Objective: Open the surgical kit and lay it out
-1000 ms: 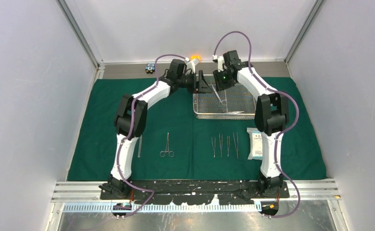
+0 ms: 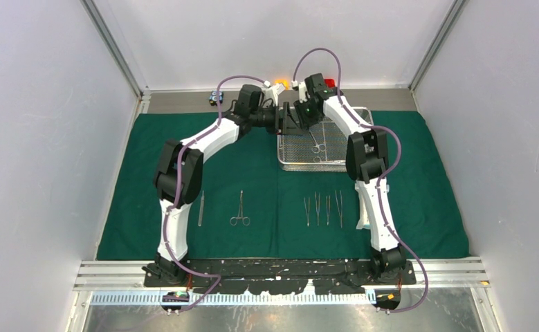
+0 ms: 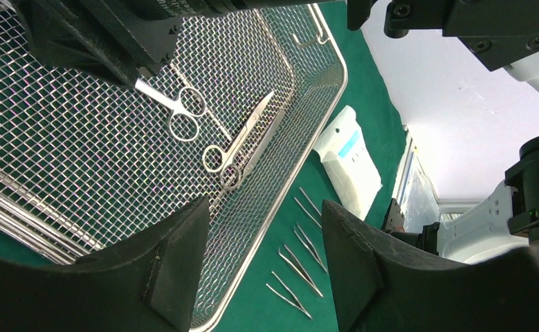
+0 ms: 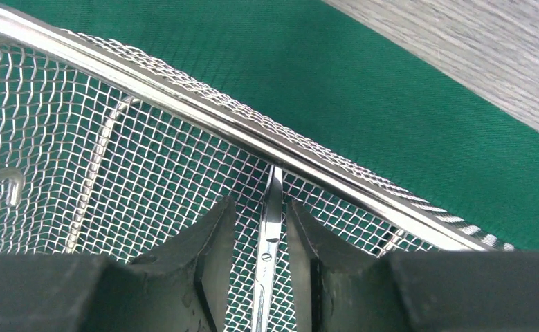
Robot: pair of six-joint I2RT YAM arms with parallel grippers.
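Observation:
The wire mesh tray (image 2: 335, 142) holds scissor-like instruments (image 3: 180, 108), a pair of scissors (image 3: 244, 135) and a flat metal instrument (image 3: 265, 143). In the right wrist view a slim steel instrument (image 4: 267, 256) reaches under the tray's rim, between the open fingers of my right gripper, which is over the tray's back part. My left gripper (image 2: 286, 119) is open at the tray's left side, nothing seen between its fingers. Laid on the green cloth are a slim instrument (image 2: 201, 207), a clamp (image 2: 241, 220) and several tweezers (image 2: 318, 207).
A white packet (image 3: 349, 162) lies on the cloth at right, partly under the right arm. The left cloth is mostly clear around the instruments. A small blue object (image 2: 216, 98) stands on the back strip; walls surround the workspace.
My right gripper and arm have moved left over the tray's back. The left arm shifted slightly.

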